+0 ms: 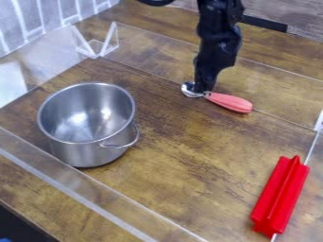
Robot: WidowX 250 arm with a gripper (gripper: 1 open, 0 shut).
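My black gripper [203, 81] reaches down from the top to a utensil with a metal head [191, 90] and a pink-red handle [229, 102], lying on the wooden table right of centre. The fingertips are low, at the metal end beside the handle. They look close together; whether anything thin is between them is too small to tell.
A steel pot [86, 124] with a side handle stands at the left. A red object [280, 195] lies at the lower right. Clear plastic sheets edge the table at the upper left. The centre and lower middle are clear.
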